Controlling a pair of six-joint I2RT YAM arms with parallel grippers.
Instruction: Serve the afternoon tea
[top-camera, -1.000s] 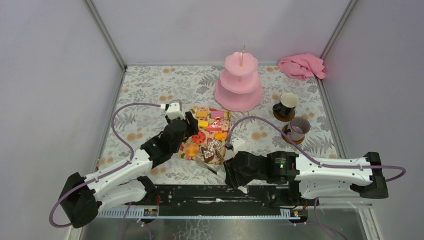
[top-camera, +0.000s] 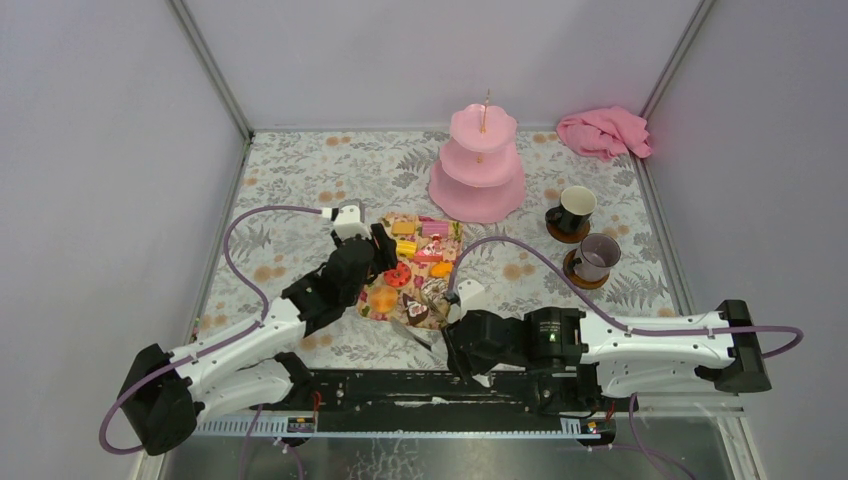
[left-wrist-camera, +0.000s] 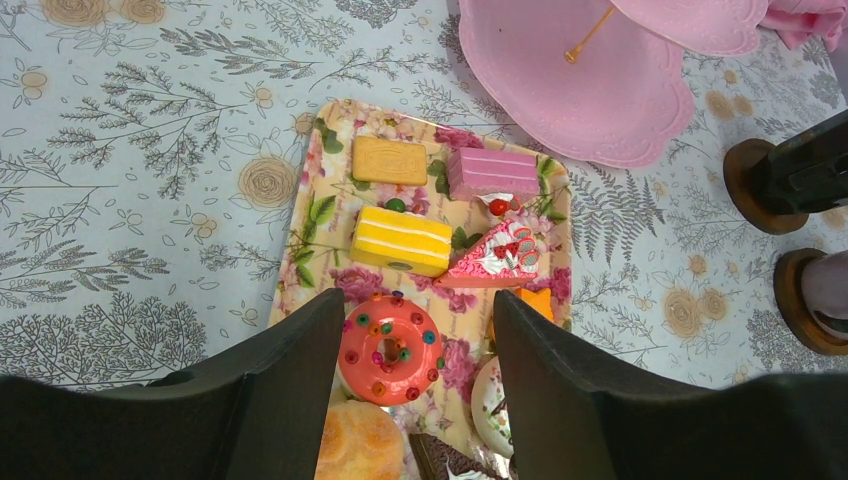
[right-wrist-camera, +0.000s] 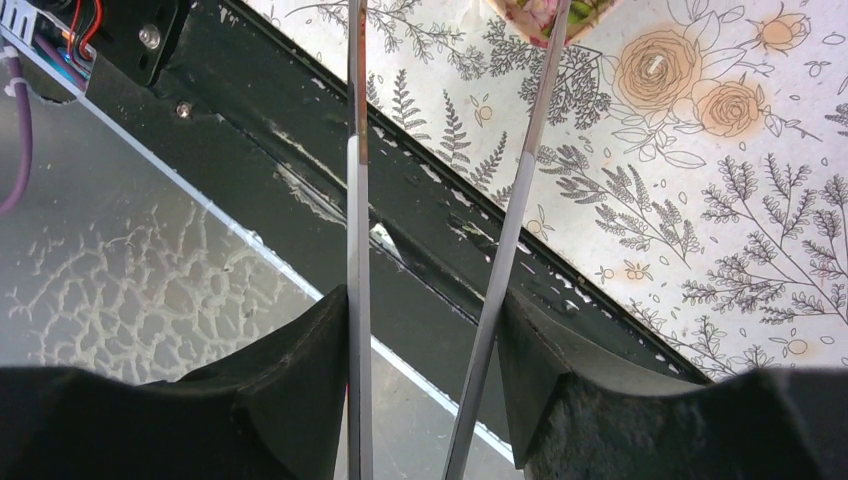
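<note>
A floral tray (left-wrist-camera: 300, 220) holds toy treats, among them a yellow cake slice (left-wrist-camera: 400, 240), a pink cake (left-wrist-camera: 492, 172), a strawberry slice (left-wrist-camera: 495, 258) and a red donut (left-wrist-camera: 388, 360). My open left gripper hangs over it, empty. My right gripper is shut on metal tongs (right-wrist-camera: 484, 340) at the table's front edge, their tips partly out of frame near the tray's corner. Behind the tray stands a three-tier pink stand (top-camera: 476, 205), with no treats visible on it.
A black mug (top-camera: 574, 208) and a grey mug (top-camera: 597, 258) stand on coasters at the right. A pink cloth (top-camera: 603, 133) lies at the back right corner. The table's left side is clear.
My right arm has shifted slightly left, toward the front centre, in the top view. The left arm and the objects look unchanged.
</note>
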